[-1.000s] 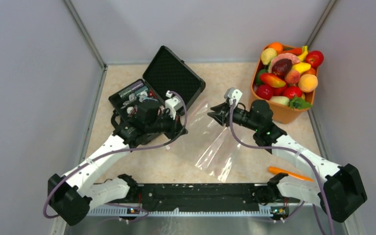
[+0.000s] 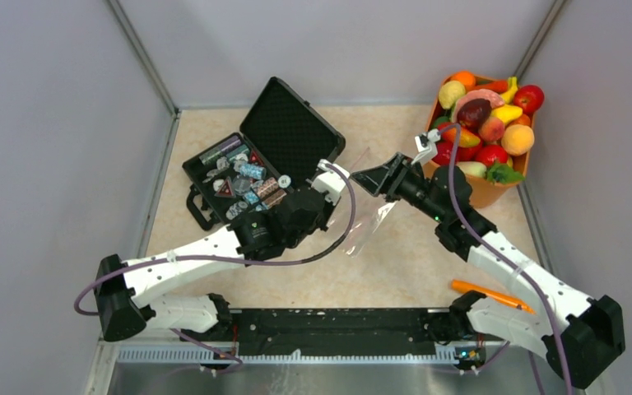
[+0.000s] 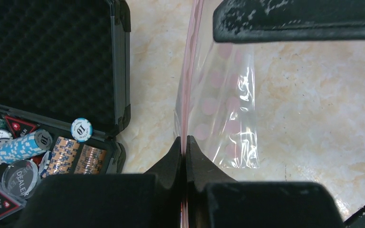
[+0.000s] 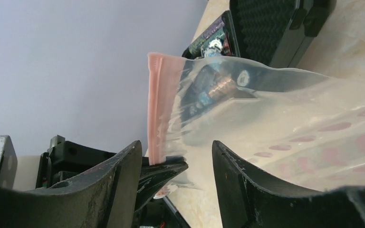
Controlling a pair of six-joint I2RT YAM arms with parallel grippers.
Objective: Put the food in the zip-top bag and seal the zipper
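The clear zip bag [image 2: 366, 226] with its pink zipper edge [image 3: 188, 71] hangs upright from my left gripper, which is shut on that edge. In the right wrist view the bag [image 4: 275, 123] spreads beside the left gripper's fingers, its pink strip vertical. My right gripper is part open and faces the bag's top, close to the left gripper. I cannot see anything held between its fingers. The orange bin [image 2: 484, 189] of fruit and vegetables stands at the back right.
An open black case [image 2: 288, 123] with poker chips and card decks lies at the back left. An orange carrot-like item [image 2: 490, 296] lies at the front right. The table's front middle is clear.
Both arms have moved up and rightward, the left one also toward the back. The bag has been lifted from lying spread on the table to hanging narrower between the arms.
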